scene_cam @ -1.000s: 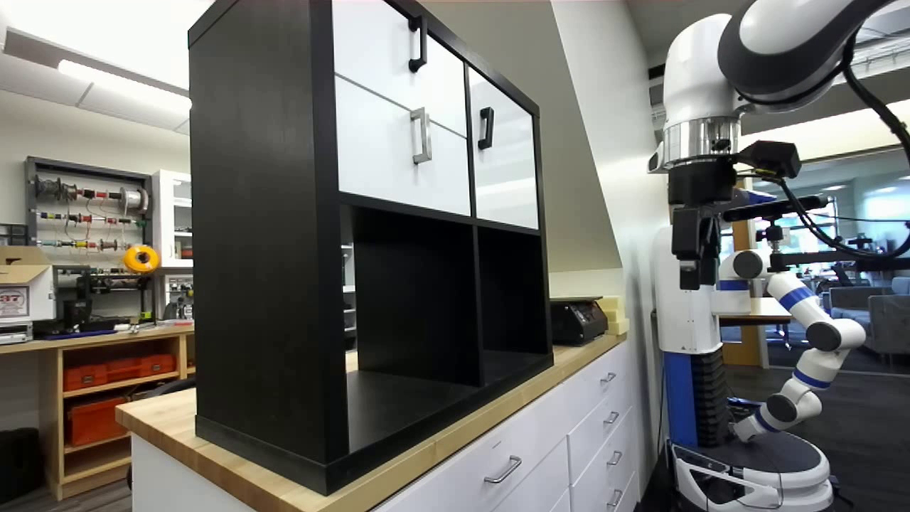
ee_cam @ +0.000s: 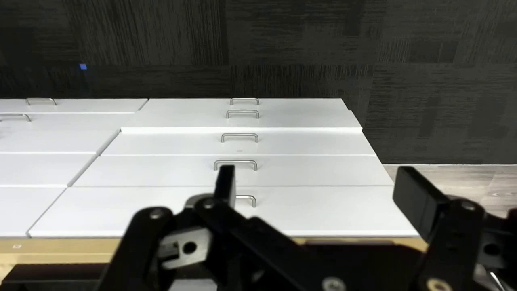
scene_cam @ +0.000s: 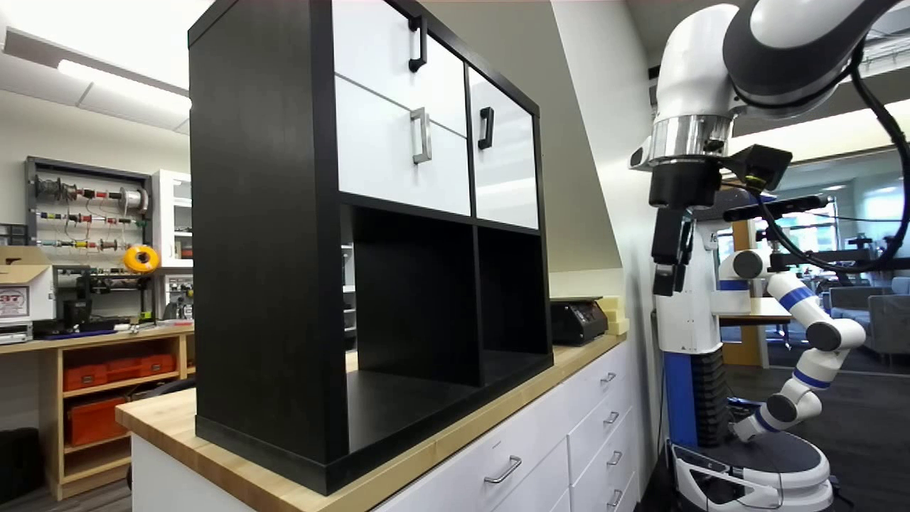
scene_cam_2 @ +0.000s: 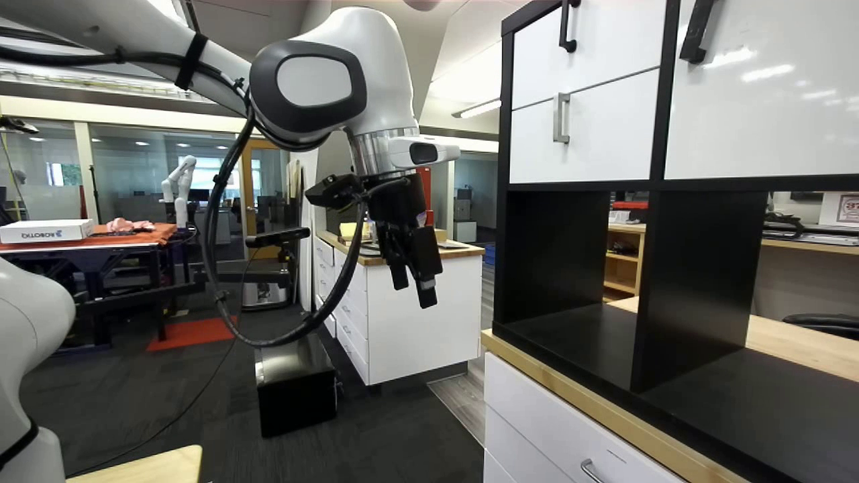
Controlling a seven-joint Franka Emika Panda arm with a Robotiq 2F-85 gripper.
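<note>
In the wrist view my gripper is open, its two black fingers wide apart with nothing held between them. Exterior view 2 shows the gripper (scene_cam_2: 415, 291) pointing downward in free air, left of the black cabinet (scene_cam_2: 576, 245). Set in the cabinet's upper half are white fronts: two stacked drawers, the upper with a black handle (scene_cam: 417, 43) and the lower with a silver handle (scene_cam: 421, 135), plus a door with another black handle (scene_cam: 486, 128). All three fronts look closed. The lower compartments appear empty.
Under the cabinet runs a wooden countertop (scene_cam: 409, 465) over white drawers (scene_cam: 529, 465) with metal handles. A black device (scene_cam: 577, 320) stands at the counter's far end. Clear air separates my gripper from the cabinet front. The floor (ee_cam: 300, 48) is dark carpet.
In exterior view 1 my arm's wrist and gripper have shifted left, toward the cabinet, and the gripper has tilted a little. The cabinet fronts look unchanged.
</note>
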